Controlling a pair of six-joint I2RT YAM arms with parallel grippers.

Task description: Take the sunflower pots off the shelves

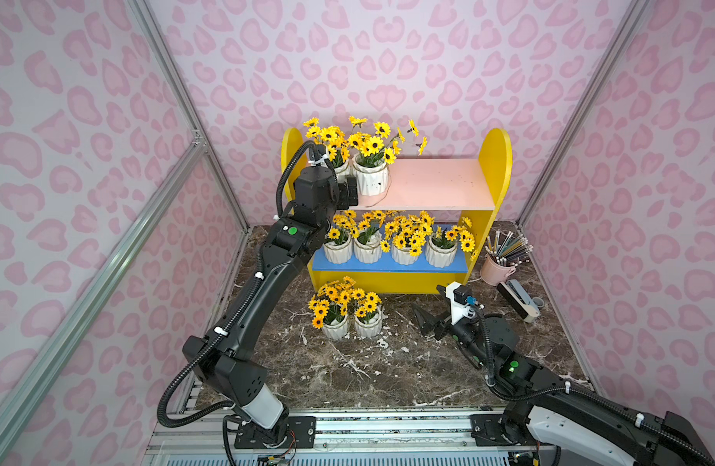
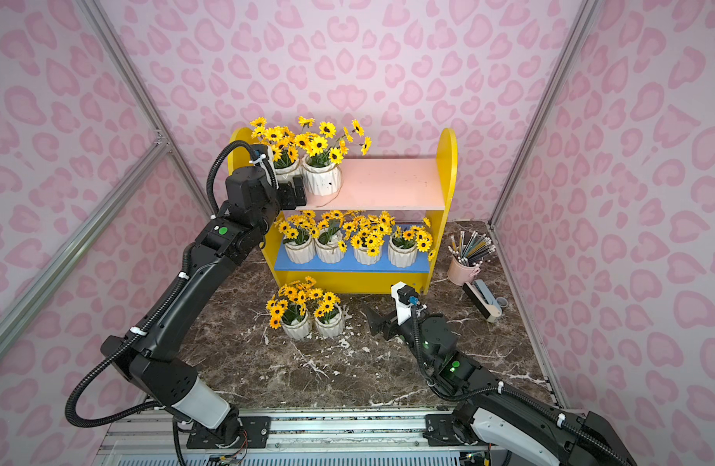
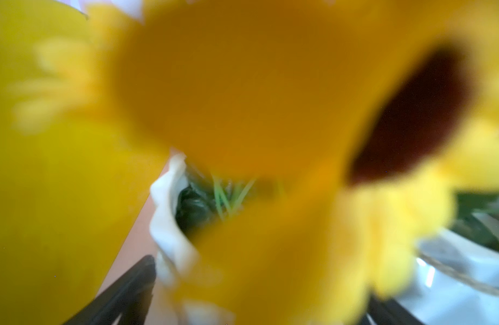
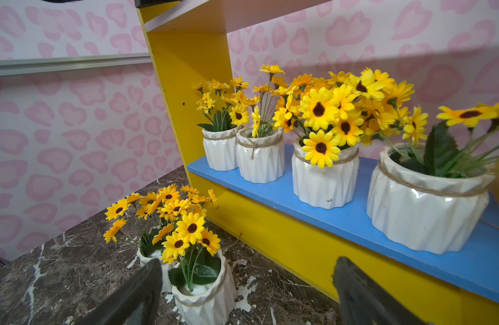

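Two white sunflower pots stand at the left end of the pink top shelf [image 1: 443, 182]: the right one [image 1: 372, 181] in clear view, the left one [image 2: 288, 172] partly behind my left gripper [image 1: 347, 192]. In the left wrist view, blurred blossoms cover most of the left pot [image 3: 171, 227]. My left fingers [image 3: 135, 287] stand wide apart around it, the right finger mostly hidden. On the blue lower shelf [image 4: 271, 197] is a row of several pots [image 4: 325, 178]. My right gripper is open and empty, in front of the shelves.
Two sunflower pots [image 1: 368, 322] stand on the dark marble table [image 1: 388, 369] before the shelf's left part. A pink cup of pencils [image 1: 495, 270] and a long dark block [image 1: 519, 300] lie right of the shelf. The table's front middle is clear.
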